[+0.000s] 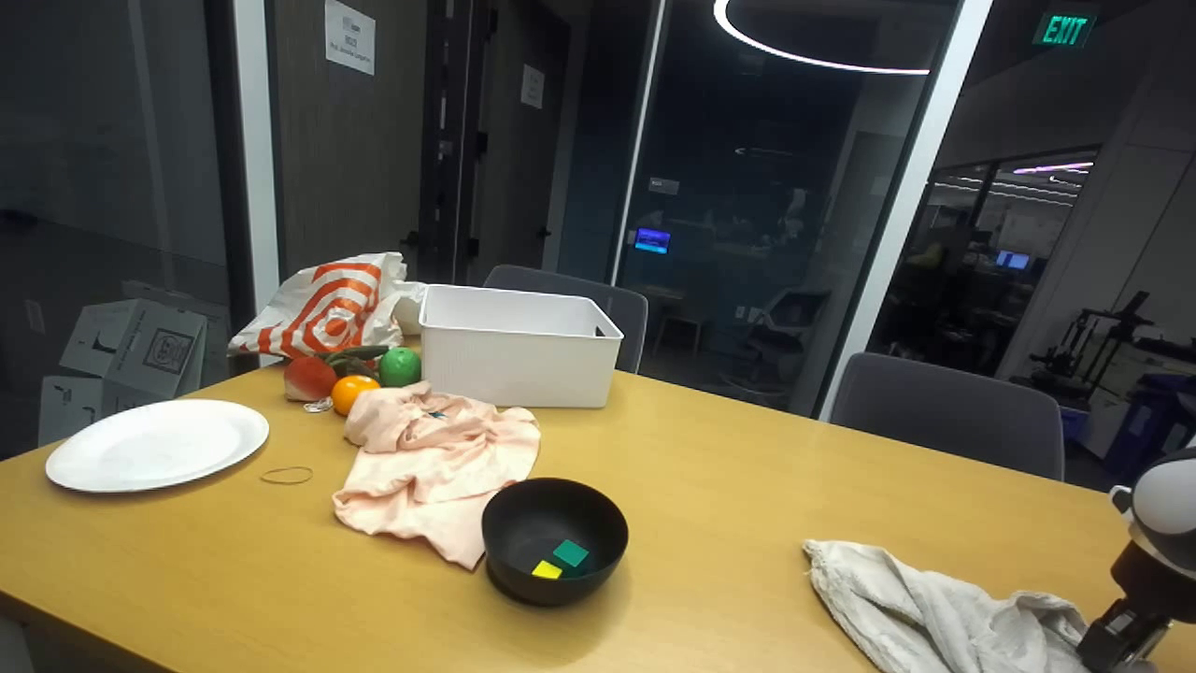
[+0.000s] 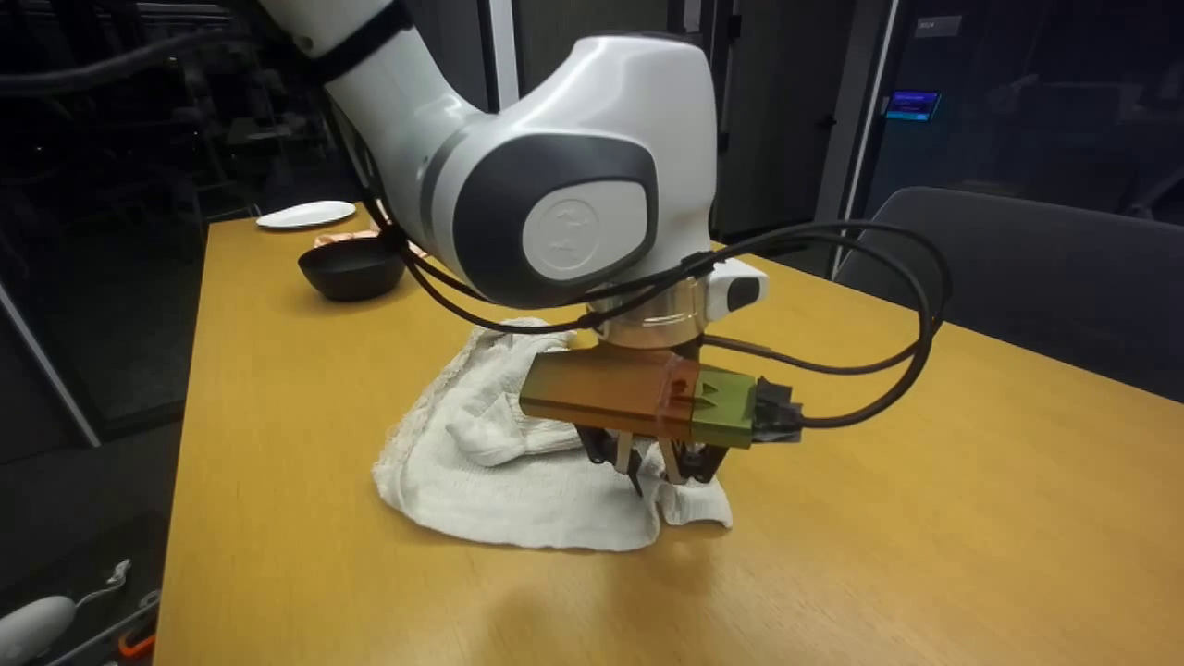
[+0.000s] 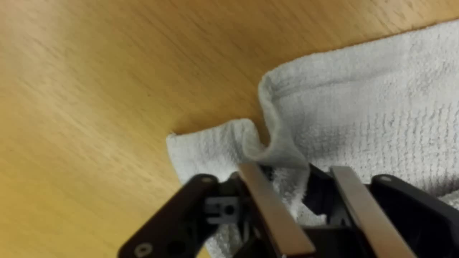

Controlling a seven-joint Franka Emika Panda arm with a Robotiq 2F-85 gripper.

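A crumpled white cloth lies on the table beneath the arm. In the wrist view, a raised fold of this cloth runs between the two fingers, and my gripper is shut on it. From the second exterior view, the gripper points down at the cloth's near right edge, close to the tabletop. Only part of the cloth shows at the lower right of the first exterior view, where the gripper's tips are partly cut off by the frame.
A black bowl with green and yellow pieces inside stands mid-table. Behind it are a pink cloth, a white bin, toy produce and a bag. A white plate sits far left. Bare table surrounds the white cloth.
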